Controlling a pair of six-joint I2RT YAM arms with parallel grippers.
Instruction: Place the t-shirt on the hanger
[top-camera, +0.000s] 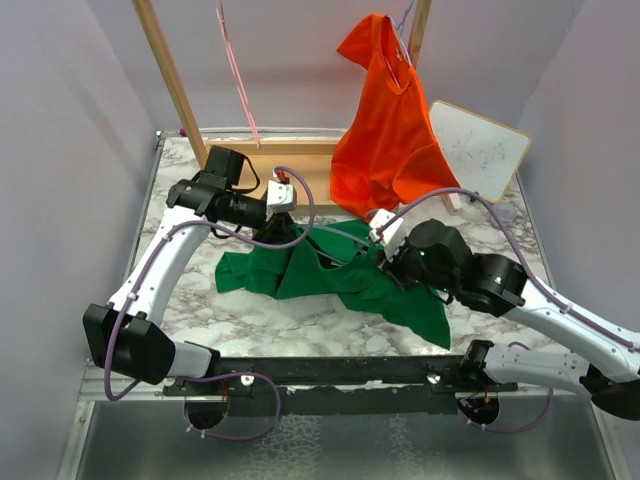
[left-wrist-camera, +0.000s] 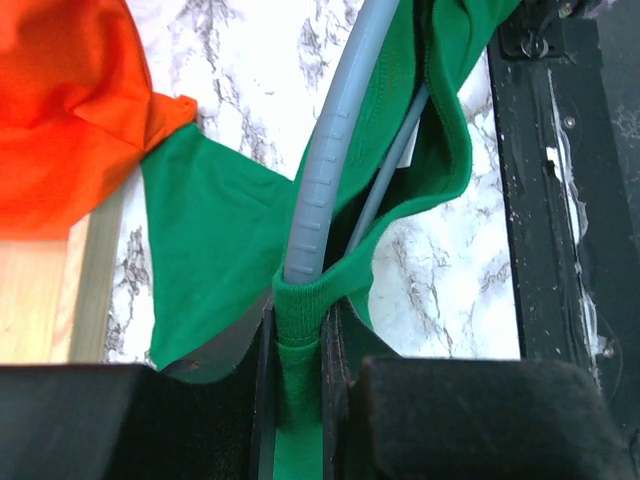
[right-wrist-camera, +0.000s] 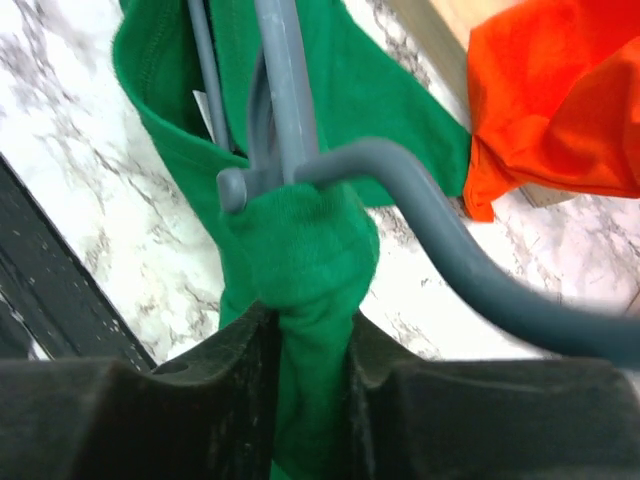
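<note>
The green t-shirt (top-camera: 349, 293) lies bunched on the marble table, a grey hanger (left-wrist-camera: 330, 170) partly inside it. My left gripper is shut on the green fabric at the hanger's end, the bar running up out of the cloth. In the right wrist view my right gripper has green cloth between its fingers, just below the hanger's bend (right-wrist-camera: 395, 170); how firmly it grips is unclear from the blurred view. From above, the two grippers are at either side of the shirt, and their fingertips are largely hidden.
An orange shirt (top-camera: 380, 120) hangs at the back right, touching the green cloth. A wooden board (top-camera: 280, 170), a whiteboard (top-camera: 478, 150) and a pink hanger (top-camera: 237, 70) are at the back. Bare table shows at the front left.
</note>
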